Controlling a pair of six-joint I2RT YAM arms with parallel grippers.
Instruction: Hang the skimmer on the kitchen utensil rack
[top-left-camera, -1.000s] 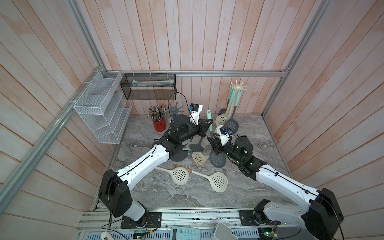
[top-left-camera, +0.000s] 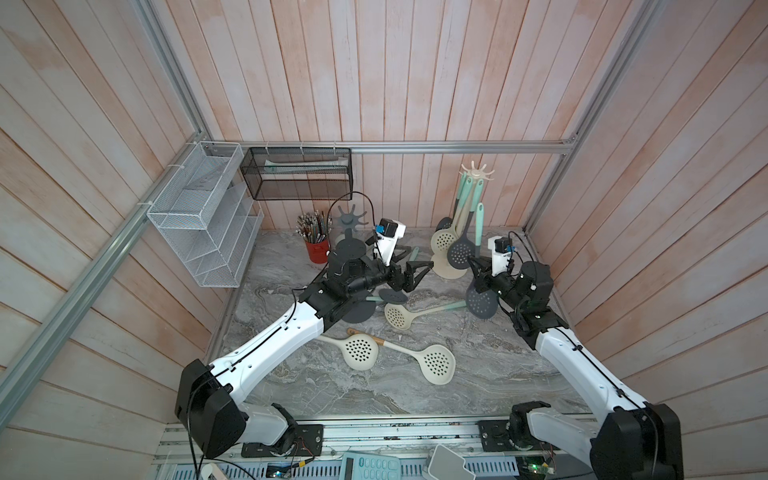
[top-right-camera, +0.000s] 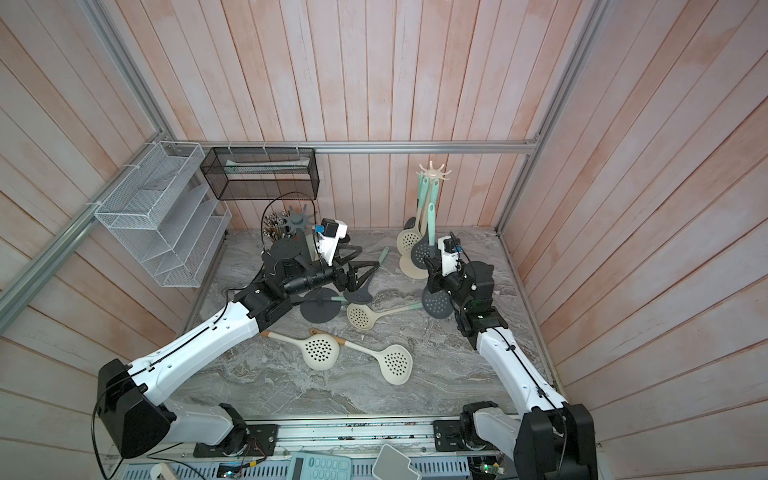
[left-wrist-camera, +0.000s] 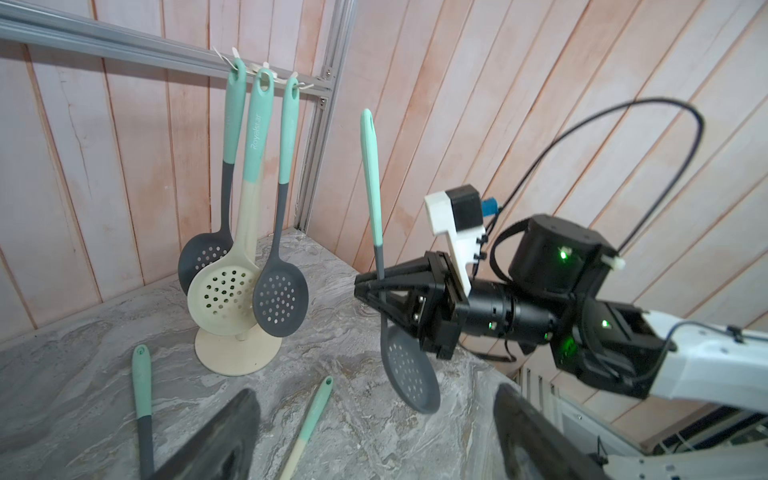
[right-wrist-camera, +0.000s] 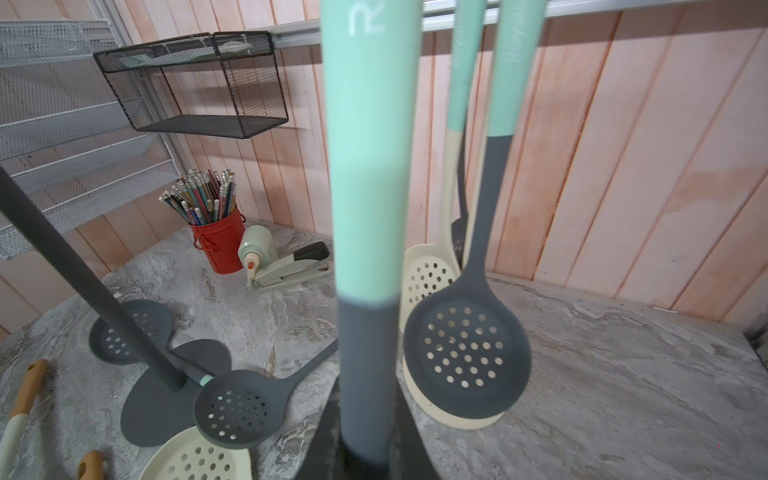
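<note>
My right gripper is shut on the grey neck of a skimmer (left-wrist-camera: 409, 369) with a mint handle. The skimmer is held nearly upright, head down, apart from the cream utensil rack (left-wrist-camera: 237, 352). In the right wrist view its handle (right-wrist-camera: 372, 160) fills the middle. Several skimmers with mint handles hang from the rack; its pronged top (top-left-camera: 477, 171) shows in the top left view. My left gripper (top-left-camera: 418, 270) stands open over the middle of the counter, nothing between its fingers, which flank the bottom of the left wrist view.
Skimmers (top-left-camera: 437, 364) lie loose across the counter's middle and front. A grey rack (top-left-camera: 349, 218) stands behind my left arm, beside a red bucket (top-left-camera: 317, 251) of pencils. A black wire basket (top-left-camera: 297, 173) hangs on the rail. Counter right of the cream rack is bare.
My left gripper, earlier shut at the skimmer's handle, has opened and come off it. The right gripper has carried the skimmer right, towards the cream rack's side.
</note>
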